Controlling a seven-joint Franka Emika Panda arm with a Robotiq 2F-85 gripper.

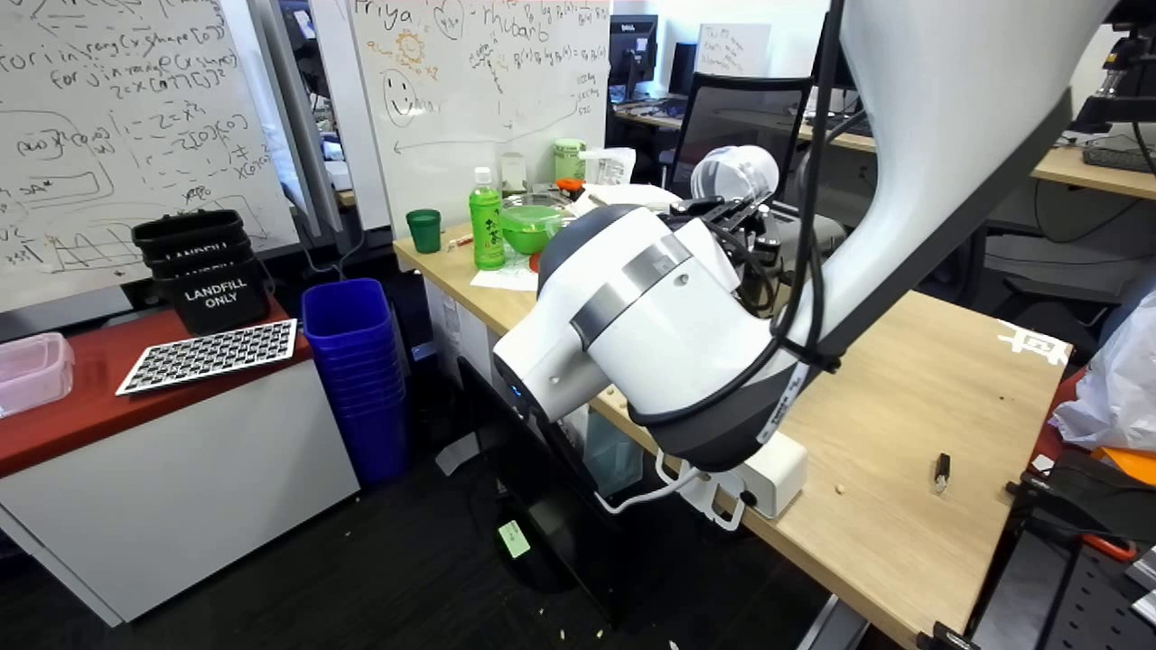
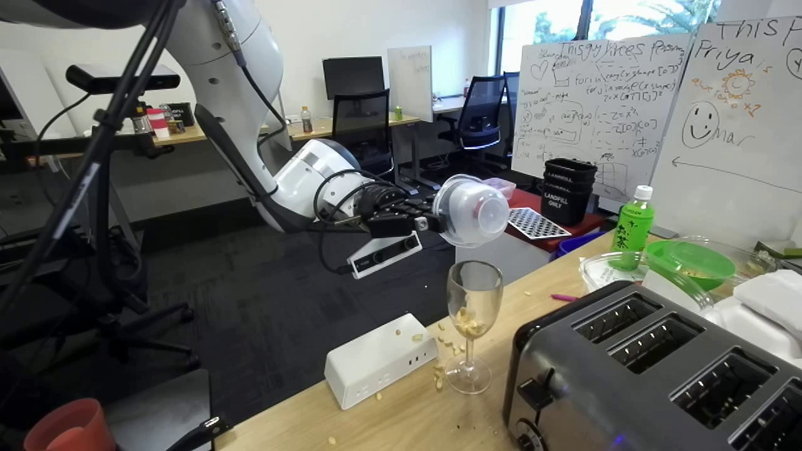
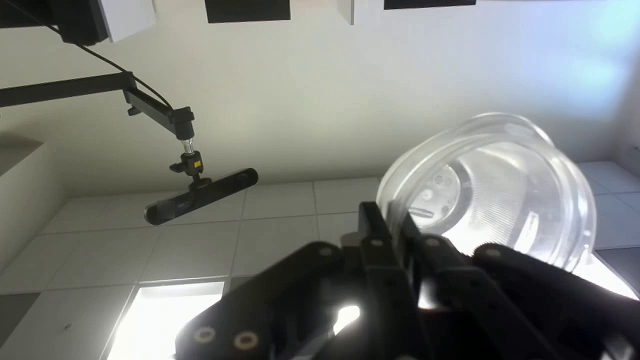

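Observation:
A clear plastic cup (image 3: 504, 186) hangs in the air with its rim pinched between the dark fingers of my gripper, which is shut on it. From the wrist view I look into the cup, and no pieces show inside it. In exterior view 2 the tilted cup (image 2: 481, 213) is above and just behind a stemmed glass (image 2: 473, 293), apart from it. The glass stands upright on the table, with pale pieces (image 2: 470, 323) in its bowl. In exterior view 1 the cup (image 1: 739, 173) shows beyond the arm, which hides the glass.
Pale bits lie scattered around the glass foot and on a white power box (image 2: 381, 359) at the table edge. A toaster (image 2: 654, 368) stands close to the glass. Behind it are a green bottle (image 2: 633, 228) and a green bowl (image 2: 688, 263).

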